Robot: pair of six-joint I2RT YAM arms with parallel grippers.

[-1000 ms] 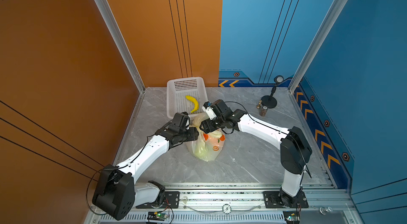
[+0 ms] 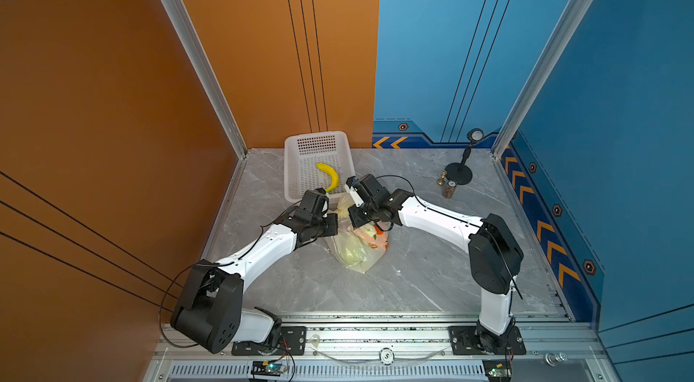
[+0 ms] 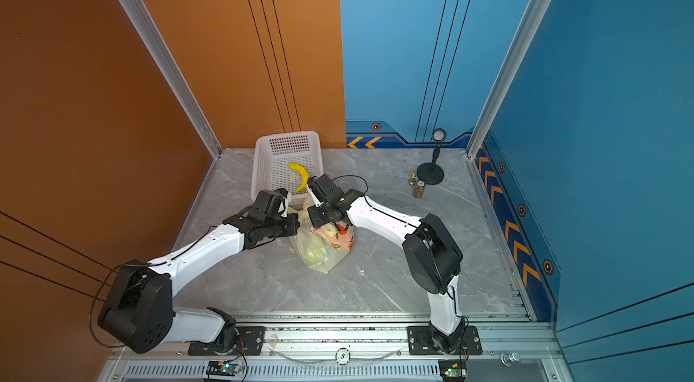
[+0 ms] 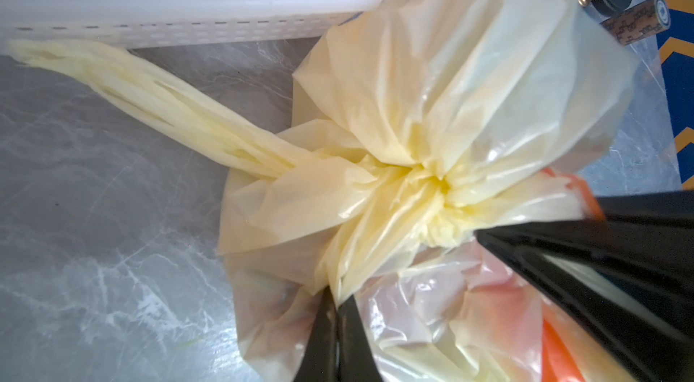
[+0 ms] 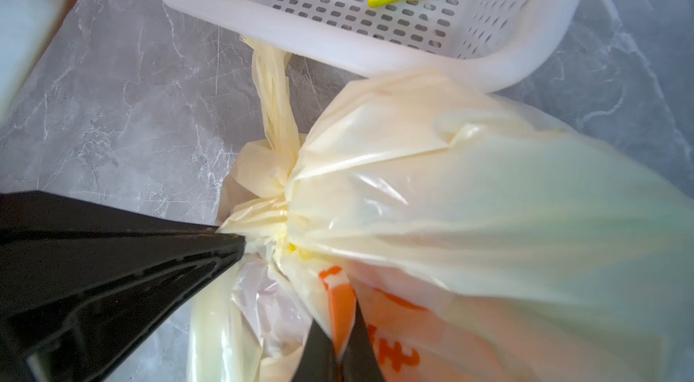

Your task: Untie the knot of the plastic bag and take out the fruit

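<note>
The knotted, cream plastic bag point(image 2: 352, 252) with orange print lies on the table before the basket; its knot point(image 4: 433, 190) has a loose twisted tail point(image 4: 159, 103). My left gripper is shut on gathered film just below the knot. My right gripper is shut on the printed film beside the knot; orange-printed film is pinched between its fingertips. A yellow banana point(image 2: 331, 174) lies in the white basket point(image 3: 257, 165). Whatever fruit is inside the bag is hidden by crumpled plastic.
A black-based stand point(image 2: 458, 174) with a small brass item point(image 2: 441, 178) and a speckled cylinder point(image 2: 449, 189) is at the back right. Bare table point(image 2: 433, 252) surrounds the bag on both sides and in front.
Over the last second the left arm has shifted slightly back, down and right, while the right wrist has moved a little down. The bag's printed part has become more crumpled and covered.
</note>
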